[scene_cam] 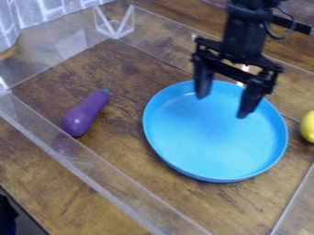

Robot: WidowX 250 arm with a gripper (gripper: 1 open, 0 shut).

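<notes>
My dark gripper point(230, 81) hangs over the back part of a large blue plate point(215, 133), slightly blurred, its fingers open. A purple eggplant point(88, 114) lies on the wooden table to the left of the plate. A yellow object point(306, 130) is at the right edge, partly out of frame.
The wooden table point(73, 64) is clear behind the eggplant. Clear plastic edges run along the left and front. A small wire-like clear object point(113, 23) sits at the back left.
</notes>
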